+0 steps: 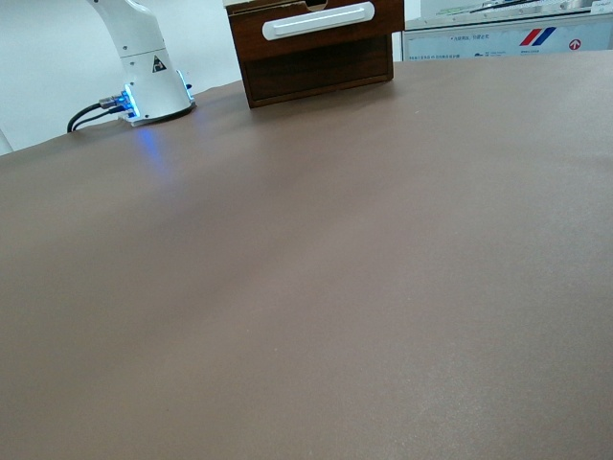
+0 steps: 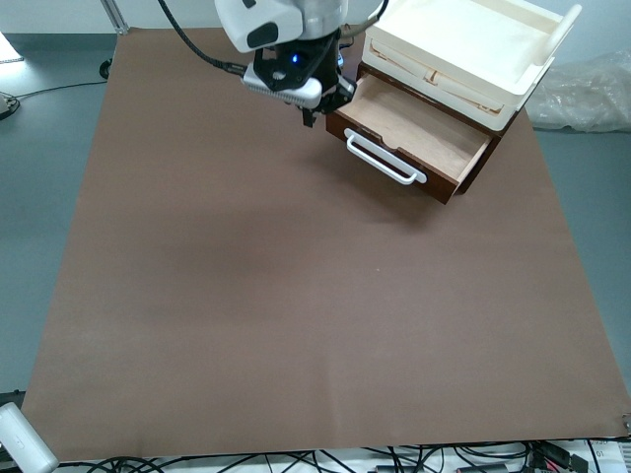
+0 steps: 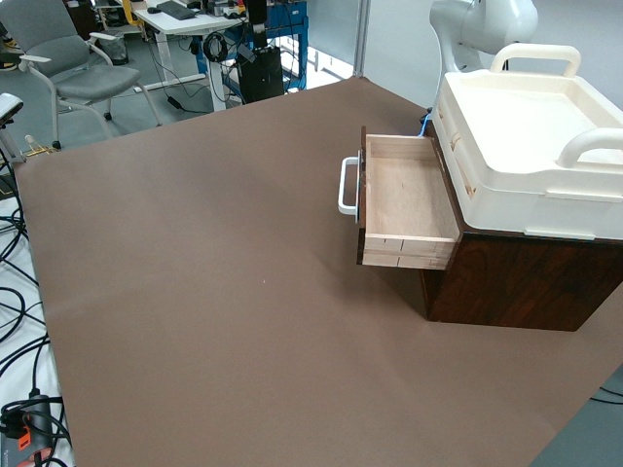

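Note:
A wooden drawer unit stands at the back with its empty drawer (image 2: pixel 419 133) pulled out, a white handle (image 2: pixel 385 158) on its front; the same drawer (image 3: pixel 404 190) shows in the right view. A white open tray with handles (image 2: pixel 458 54) sits on top. My gripper (image 2: pixel 311 108) hangs over the table left of the drawer, in the left view, whether it is open or shut unclear; it is not seen in the top view, where the unit's dark front (image 1: pixel 316 72) appears.
The brown table (image 2: pixel 306 305) is clear across its middle and front. Cables (image 3: pixel 24 321) run along one edge outside it. The arm's base (image 1: pixel 158 96) stands at the back.

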